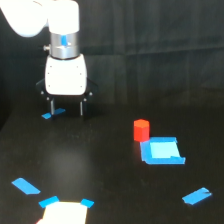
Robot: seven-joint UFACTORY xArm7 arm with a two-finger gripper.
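Note:
A red hexagonal block [141, 130] sits on the dark table, right of the middle. It stands at the upper left corner of a pale square [164, 149] framed with blue tape; whether it overlaps the tape there is hard to tell. My gripper [67, 106] hangs from the white arm at the back left, well away from the block. Its two dark fingers [52, 105] are spread wide, and nothing shows between them.
Strips of blue tape lie on the table at the front left [26, 186], the front right [197, 196] and beneath the gripper. A whitish object [64, 213] is cut off by the bottom edge. The table's middle is clear.

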